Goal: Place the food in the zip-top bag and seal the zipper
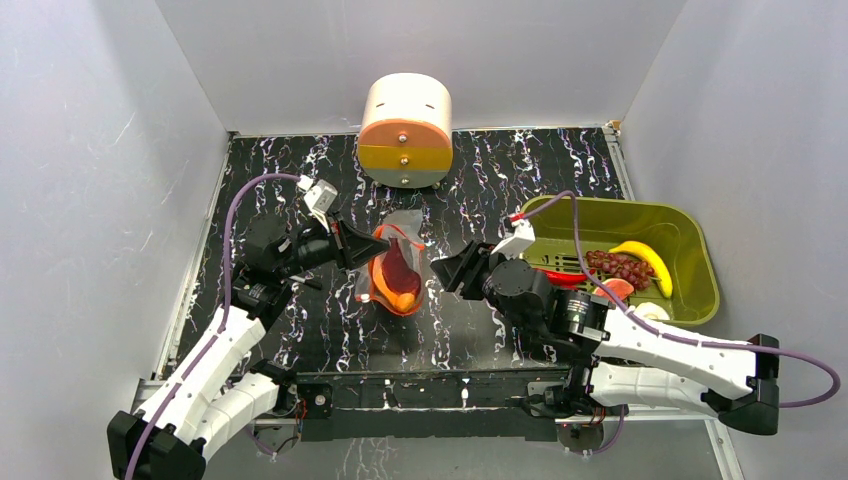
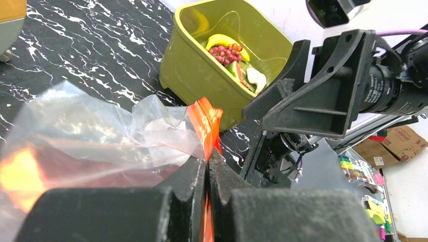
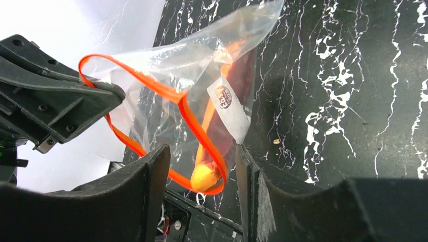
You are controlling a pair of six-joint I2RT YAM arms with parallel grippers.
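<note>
A clear zip top bag (image 1: 405,218) with an orange rim hangs from my left gripper (image 1: 386,243), whose fingers are shut on that rim. Inside the bag lie a dark red food piece (image 1: 400,268) and an orange-yellow one (image 1: 404,301). In the right wrist view the bag's mouth gapes, its orange rim (image 3: 199,132) forming a loop. My right gripper stands part open to the right of the bag, apart from it, with nothing between its fingers. The left wrist view shows the orange rim (image 2: 206,121) pinched between the left fingertips.
A green basket (image 1: 700,250) at the right holds a banana (image 1: 648,262), grapes (image 1: 622,267), a red pepper (image 1: 562,277) and other food. A rounded drawer box (image 1: 405,120) stands at the back. The dark marbled table between is mostly clear.
</note>
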